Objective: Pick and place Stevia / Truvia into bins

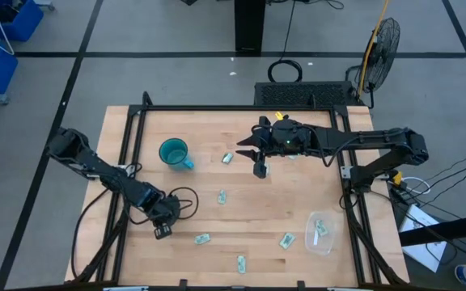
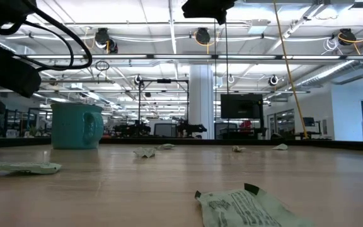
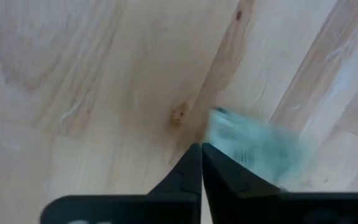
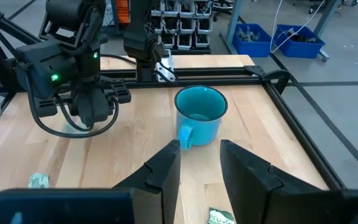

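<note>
Several small pale-green packets lie scattered on the wooden table, among them one at the left (image 1: 202, 238), one near the middle (image 1: 222, 196) and one near the front (image 1: 241, 263). My left gripper is shut with its fingertips together and nothing between them; a blurred packet (image 3: 253, 146) lies on the wood beside the tips. The right gripper stands open and empty, raised over the far part of the table, with a packet (image 4: 220, 216) below it. A clear bin (image 1: 320, 246) at the front right has one packet (image 1: 321, 228) in it.
A teal mug (image 4: 201, 112) stands upright at the back left, its handle toward the right gripper's side. Black frame rails (image 1: 233, 107) edge the work area. Between the packets the table's middle is bare.
</note>
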